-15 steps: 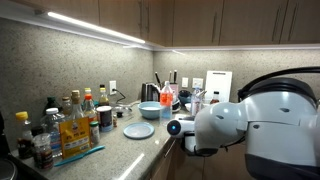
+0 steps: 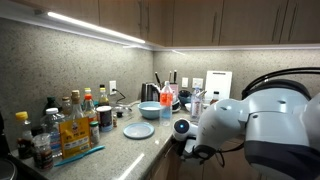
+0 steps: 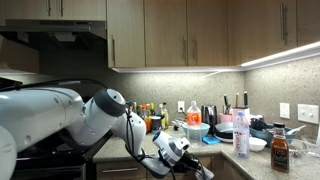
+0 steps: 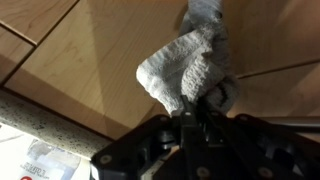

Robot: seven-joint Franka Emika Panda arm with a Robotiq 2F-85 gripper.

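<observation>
A grey-white cloth (image 4: pixel 185 65) hangs bunched in the wrist view, in front of wooden cabinet fronts. My gripper is shut on it; the fingertips are partly hidden in its folds. In exterior view 2 the gripper (image 3: pixel 198 170) is low, around the counter's front edge, with a pale bit of cloth (image 3: pixel 206 174) at its tip. The arm hides the gripper's tip in exterior view 1.
Bottles and jars (image 2: pixel 75 130) crowd the counter's left side, beside a light-blue plate (image 2: pixel 139 130). A blue bowl (image 2: pixel 150 110) and a clear bottle (image 2: pixel 166 102) stand farther back. The counter edge (image 4: pixel 60 122) runs close by the gripper in the wrist view.
The arm has shifted a little in exterior view 1, its wrist section moving slightly right and lower. Counter items have stayed where they were.
</observation>
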